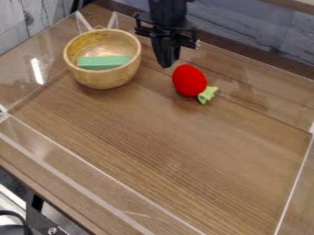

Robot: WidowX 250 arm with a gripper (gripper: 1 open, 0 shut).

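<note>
A wooden bowl (pixel 127 55) sits at the upper left of the table with a green block (pixel 103 61) inside. Right of it lies a red object with a pale green end (pixel 189 81), resembling a vegetable. My dark gripper (pixel 166 46) hangs above the table between the bowl and the red object, toward the back. It appears shut, with nothing visible between its fingers.
The wooden table (pixel 147 165) is clear across the front and right. Raised walls edge it at the back and sides. A black cable lies at the lower left corner.
</note>
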